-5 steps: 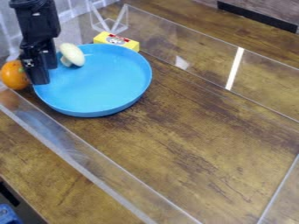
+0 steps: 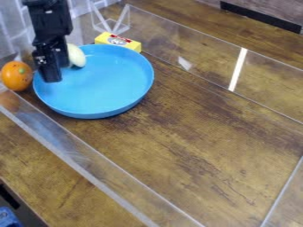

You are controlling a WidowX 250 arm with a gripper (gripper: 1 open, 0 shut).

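Observation:
My black gripper (image 2: 49,62) hangs at the upper left, open, over the left rim of a blue plate (image 2: 104,87). An orange round fruit or vegetable (image 2: 17,77) sits just left of the plate, below and left of the fingers. A pale oval object (image 2: 74,55) lies at the plate's upper left edge, right behind the gripper and partly hidden by it.
A yellow box (image 2: 119,41) with red markings stands behind the plate. The wooden table (image 2: 196,151) is mostly bare to the right and in front. Clear panels or edges run along the left and right.
My gripper has shifted slightly to the right, closer to the pale oval object, covering more of it. The plate and the orange object look unmoved.

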